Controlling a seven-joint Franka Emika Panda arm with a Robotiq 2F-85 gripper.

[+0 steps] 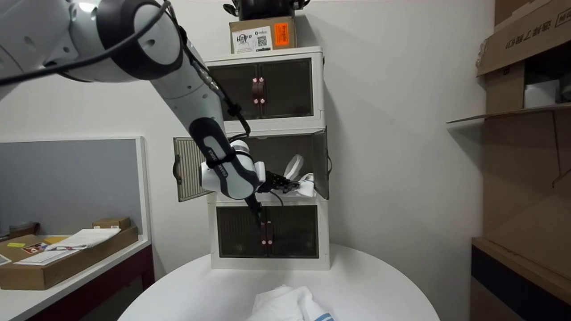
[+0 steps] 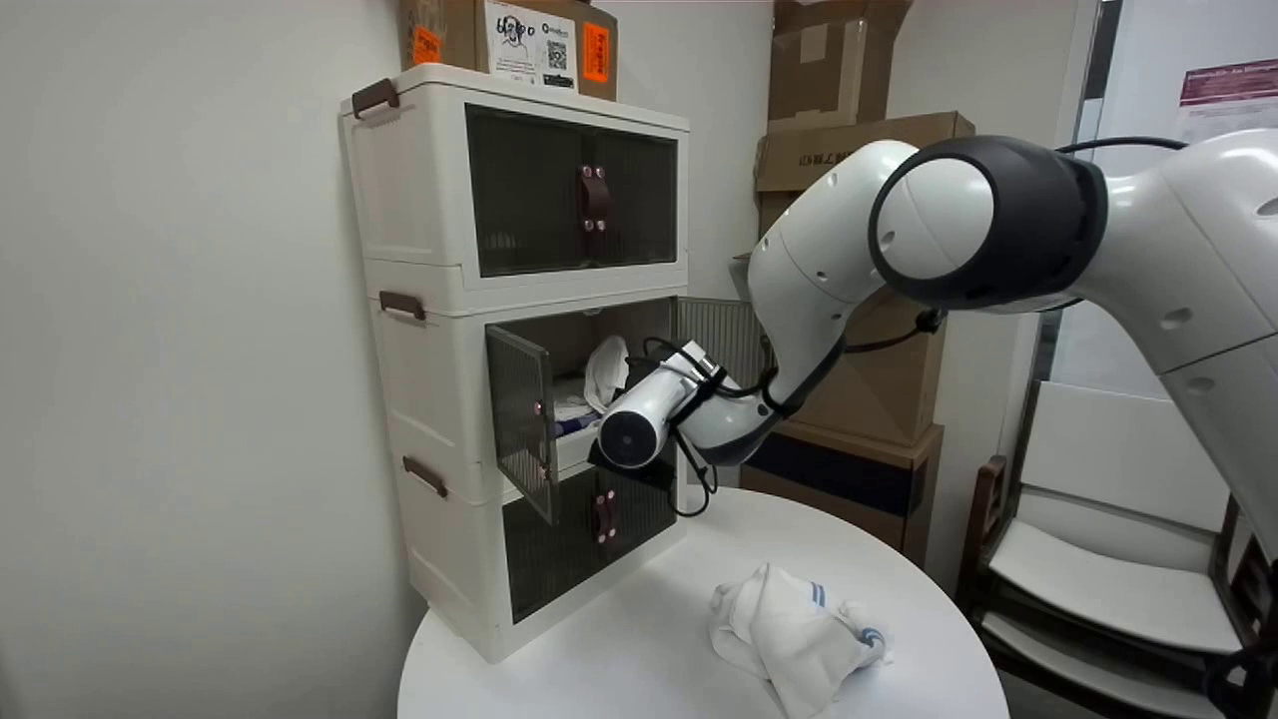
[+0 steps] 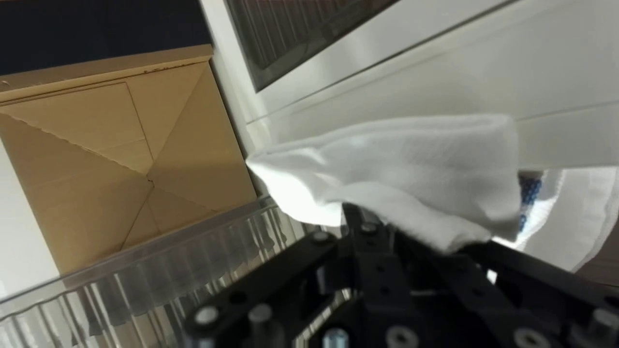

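Observation:
My gripper is at the right side of the cabinet's middle compartment, whose two doors stand open. It is shut on a white cloth, which spreads out in front of the fingers in the wrist view. Part of that cloth hangs over the compartment's front edge. More white cloth stands up inside the compartment. Another white towel with blue stripes lies crumpled on the round table. In exterior view 2 the arm's wrist hides my fingertips.
The ribbed left door and the right door flank the arm closely. Upper doors and lower doors are closed. Bare white table surrounds the towel. Cardboard boxes stand beyond the table.

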